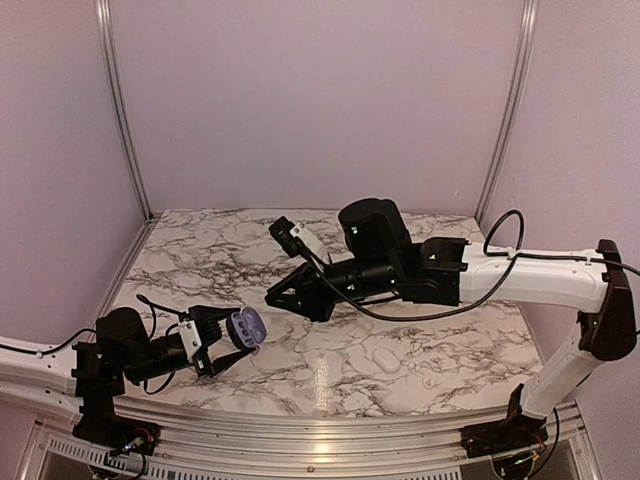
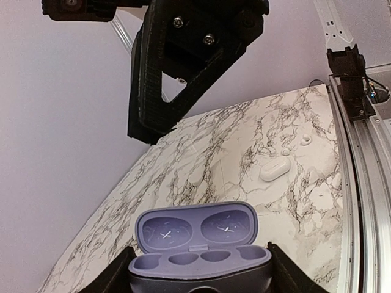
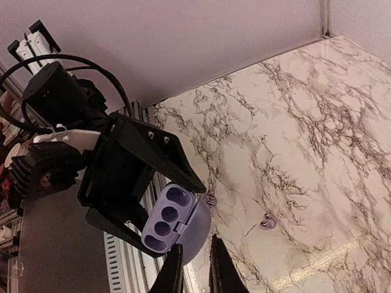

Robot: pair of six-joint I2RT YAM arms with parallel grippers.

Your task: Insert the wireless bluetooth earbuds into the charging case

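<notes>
The lilac charging case [image 1: 246,326], lid open, is held by my left gripper [image 1: 236,335] at the lower left; in the left wrist view its empty-looking slots [image 2: 216,256] face up. My right gripper [image 1: 283,300] is in the air to the upper right of the case; in the right wrist view its fingertips [image 3: 215,247] are at the bottom edge, beside the case, and whether anything is between them is unclear. Small pale earbud-like items lie on the table, one [image 2: 305,140] near a white oval piece [image 2: 275,169].
The marble table [image 1: 220,260] is mostly clear. A metal rail [image 1: 300,440] runs along the front edge, and walls stand on the sides and back.
</notes>
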